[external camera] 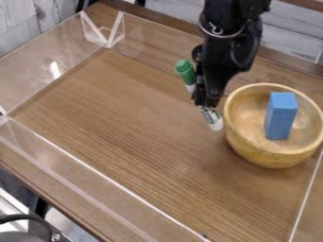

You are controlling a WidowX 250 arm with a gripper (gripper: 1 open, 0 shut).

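The black gripper [205,95] is raised at the upper middle, just left of the bowl. A white tube with a green cap [184,72] hangs tilted at the gripper, green end up and left, white end [212,120] below the fingers. The gripper's fingers are on the tube, which appears lifted off the table.
A wooden bowl [263,151] holding an upright blue box [280,116] sits at the right. The wooden table [120,142] is clear at left and front, with clear side walls around it.
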